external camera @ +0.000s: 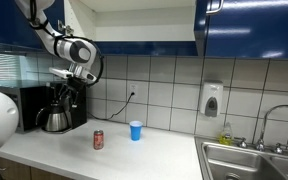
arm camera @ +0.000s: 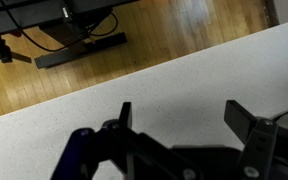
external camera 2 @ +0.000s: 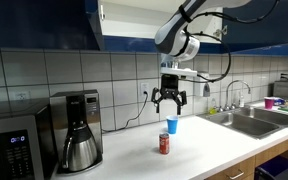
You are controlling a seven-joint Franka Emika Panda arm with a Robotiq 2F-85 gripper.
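Note:
My gripper (external camera 2: 168, 105) is open above the counter, pointing down with nothing between its fingers. In the wrist view its two dark fingers (arm camera: 242, 118) stand wide apart over the bare white counter edge. A red can (external camera 2: 164, 143) stands upright on the counter, with a blue cup (external camera 2: 172, 124) farther back near the tiled wall. Both also show in the first exterior view, the can (external camera: 98, 139) left of the cup (external camera: 135, 130). Neither appears in the wrist view, and the gripper touches neither.
A coffee maker with a steel carafe (external camera 2: 81, 148) stands by a black microwave (external camera 2: 10, 143). At the other end are a sink (external camera: 242, 163), a faucet (external camera: 267, 118) and a soap bottle (external camera: 226, 134). Blue cabinets (external camera: 254, 30) hang overhead. Much of the counter (external camera: 159, 150) is clear.

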